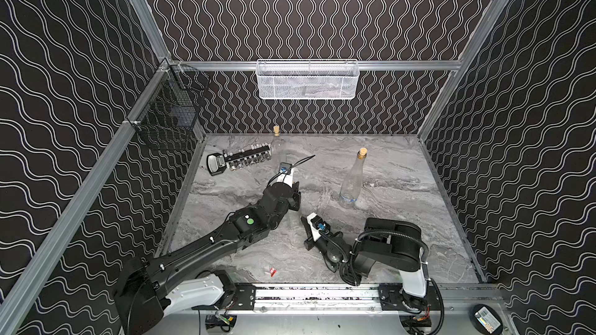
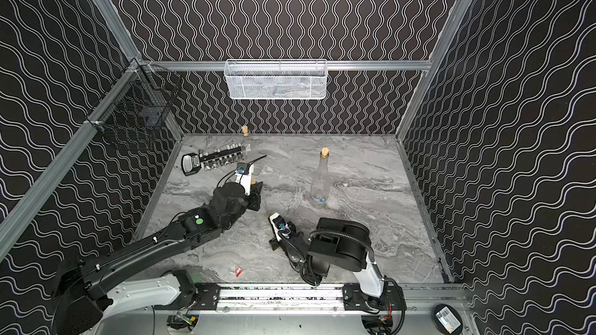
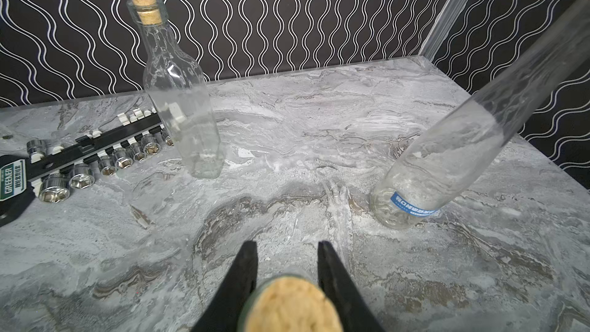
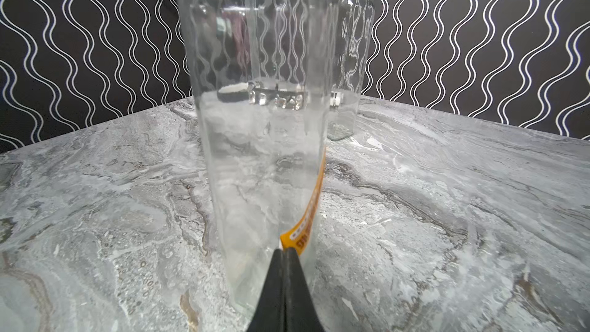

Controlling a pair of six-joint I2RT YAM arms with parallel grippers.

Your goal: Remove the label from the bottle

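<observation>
My left gripper is shut on the neck of a clear bottle, whose cork [image 3: 292,310] shows between the fingers. In the right wrist view, this bottle [image 4: 258,147] stands large on the table, slightly tilted. An orange label [image 4: 307,221] with pale print curves along its lower right side. My right gripper is shut beside the bottle's base. Its fingertips [image 4: 276,264] meet the label's lower end in the view; whether any of the label is pinched, I cannot tell.
A second corked bottle [image 1: 351,180] with a blue label stands to the right. Another corked bottle [image 3: 190,123] is at the back left, near a socket set [image 1: 248,156]. A small red scrap [image 1: 272,270] lies near the front edge. The back right of the table is clear.
</observation>
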